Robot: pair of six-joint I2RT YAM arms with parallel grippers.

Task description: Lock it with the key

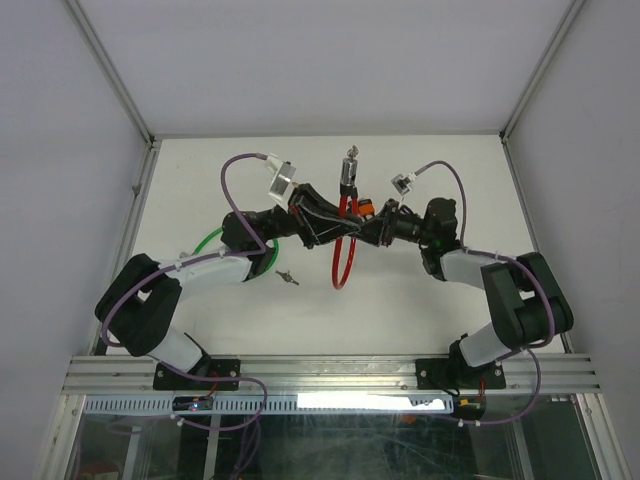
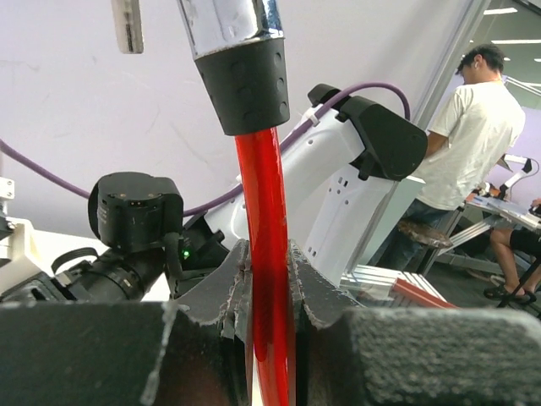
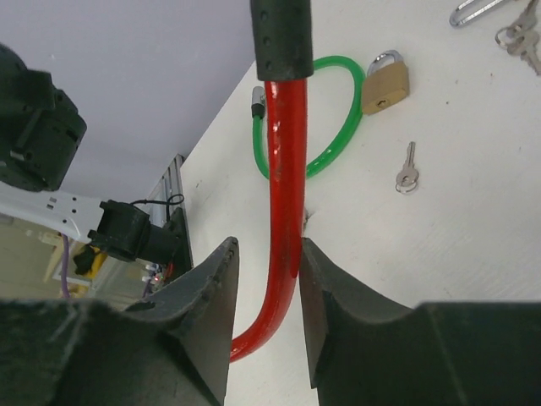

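A red cable lock hangs upright in a loop; its metal head (image 1: 348, 172) points up in the top view. My left gripper is shut on the red cable (image 2: 264, 194), below the lock's black collar (image 2: 245, 89). My right gripper stands partly open around the red cable (image 3: 287, 161), with a gap on the cable's left side. In the top view both strands run up to the head; whether the far end is seated in it cannot be told. A loose key (image 3: 407, 178) lies on the table.
On the table, the right wrist view shows a green cable lock (image 3: 342, 135), a brass padlock (image 3: 385, 89) and more keys (image 3: 520, 38). An orange object (image 1: 366, 207) sits behind the grippers. The front of the table is clear.
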